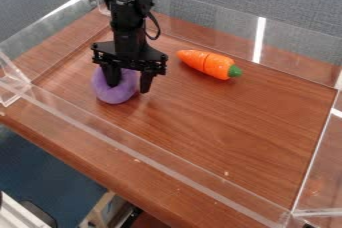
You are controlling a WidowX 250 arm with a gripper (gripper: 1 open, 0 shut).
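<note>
A purple eggplant-like object (pixel 112 88) lies on the wooden table at the left. My black gripper (pixel 128 72) is down over it, its fingers around the top of the purple object; whether they close on it is hard to tell. An orange carrot (pixel 203 62) with a green top lies to the right and behind, apart from the gripper.
The wooden tabletop (pixel 227 142) is bordered by clear plastic walls on the back, sides and front. Its middle and right are otherwise bare. A grey wall stands behind.
</note>
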